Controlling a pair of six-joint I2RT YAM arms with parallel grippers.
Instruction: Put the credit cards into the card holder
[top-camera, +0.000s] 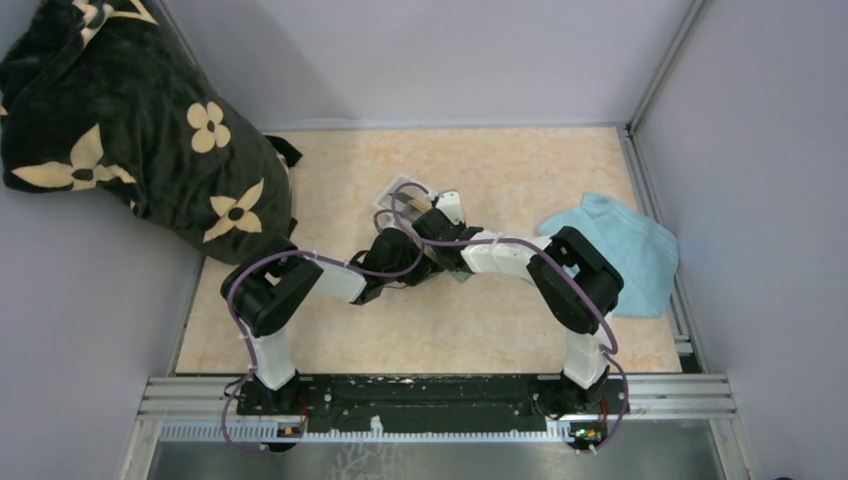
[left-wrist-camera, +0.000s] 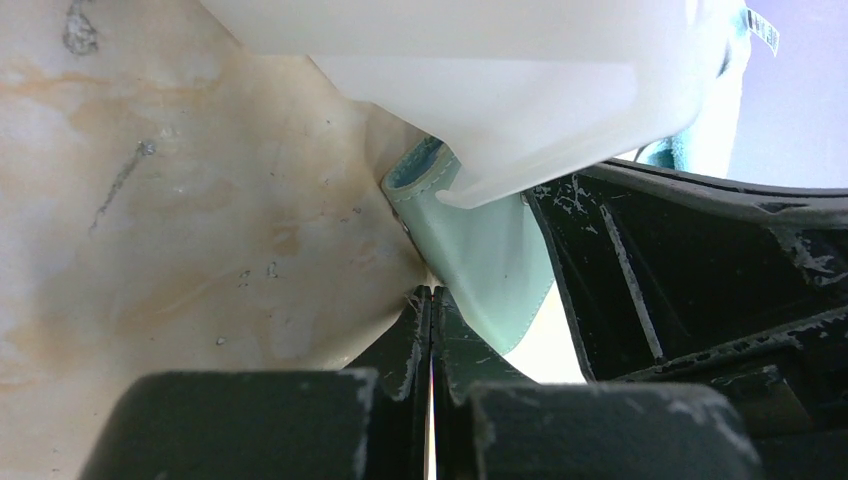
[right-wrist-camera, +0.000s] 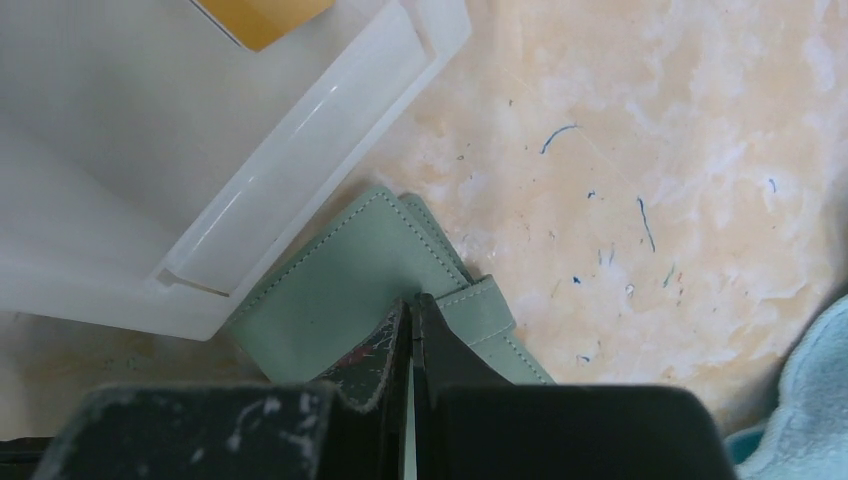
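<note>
The sage-green card holder (right-wrist-camera: 320, 290) lies on the table beside a white plastic tray (right-wrist-camera: 120, 170), with a strap across it. A yellow card (right-wrist-camera: 268, 15) shows in that tray. My right gripper is shut, its tips over the holder near the strap. My left gripper is shut, its tips at the edge of the holder (left-wrist-camera: 480, 270); nothing shows between its fingers. In the top view, both grippers largely hide the tray and holder.
A light-blue cloth (top-camera: 630, 260) lies at the right of the table, a large dark patterned cushion (top-camera: 150, 160) at the back left. The table's front and back right are clear.
</note>
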